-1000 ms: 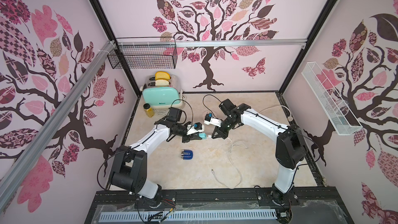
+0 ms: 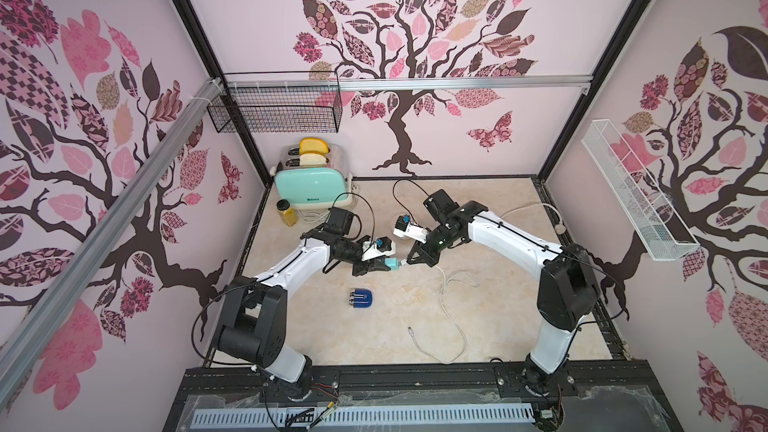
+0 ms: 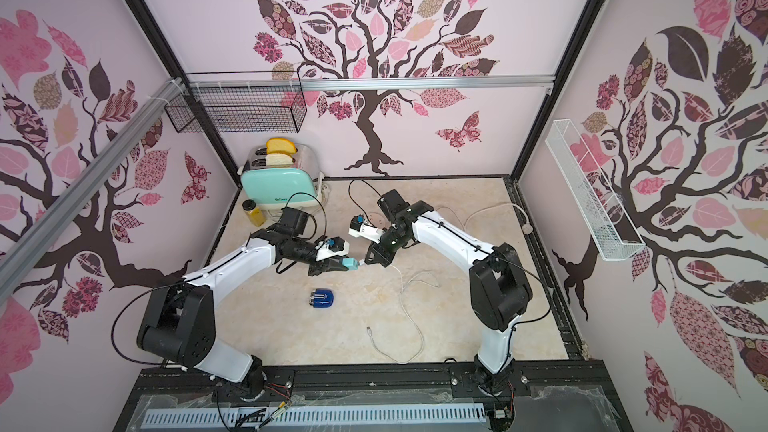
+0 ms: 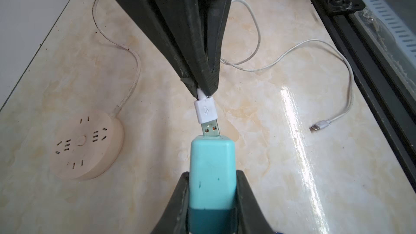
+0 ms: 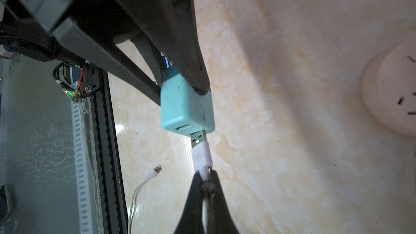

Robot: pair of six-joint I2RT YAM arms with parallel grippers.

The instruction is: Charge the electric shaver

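A teal charger block is squeezed between the fingers of my left gripper, its end face turned toward the right arm. My right gripper is shut on the thin white cable just behind a white USB plug. The plug's metal tip meets the charger's end face, beside a visible slot; how far it is inserted, if at all, I cannot tell. On the table below sits the blue shaver. The cable's small free connector lies near the front edge.
A round pink power strip with several sockets lies under the arms. At the back left stand a teal toaster and a yellow jar. Loose cable curves across the table's middle; the front right is clear.
The gap between the two grippers has narrowed slightly, and less of the white plug shows between them. Both keep hold of what they carry. The shaver has not moved.
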